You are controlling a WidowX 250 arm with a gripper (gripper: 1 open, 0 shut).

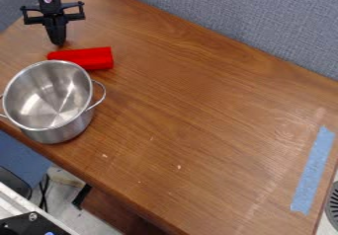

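Observation:
At the top left of the camera view, the black gripper [55, 38] points down at the wooden table [211, 120], shut, with nothing visible between its fingers. Just below it lies a red block. Below the block stands a steel pot [50, 111] with two wire handles, near the table's left edge.
A blue tape strip [311, 170] lies along the right side of the table. A grey padded wall [251, 22] runs behind the table. The middle and right of the tabletop are clear. Cables hang off the lower left edge.

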